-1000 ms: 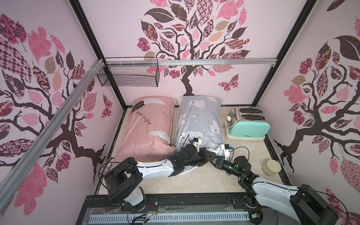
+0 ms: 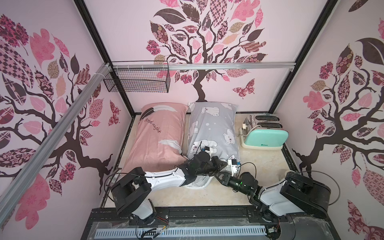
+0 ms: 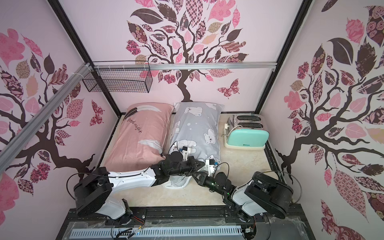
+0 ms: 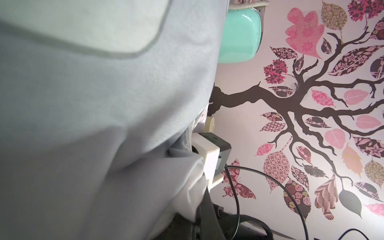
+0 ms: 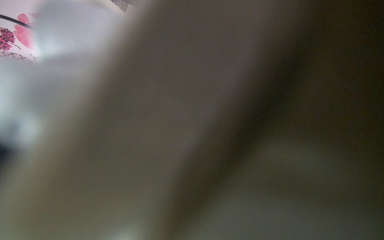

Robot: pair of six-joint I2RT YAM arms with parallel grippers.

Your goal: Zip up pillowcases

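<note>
The grey pillowcase [image 2: 212,128] with white bears lies in the middle, its open near end [image 2: 200,184] bunched under the arms. My left gripper [image 2: 224,163] is at its near right corner; in the left wrist view it is shut, with gathered pale cloth [image 4: 191,196] running into its fingers. Close by, my right gripper [image 2: 218,175] is shut at the near edge, below the left one. Blurred cloth [image 5: 168,100] fills the right wrist view, hiding those fingertips and anything between them. The zip slider does not show. A pink pillowcase [image 2: 160,132] lies to the left.
A turquoise toaster [image 2: 266,138] stands at the right. Above the back left hangs a wire basket [image 2: 138,80]. The two grippers meet close together at the near edge; the table front [image 2: 176,198] is bare.
My right gripper has moved left and slightly toward the near side along the pillow's near edge, its elbow swinging inward. It now covers the round cream object at right. The left arm is nearly still.
</note>
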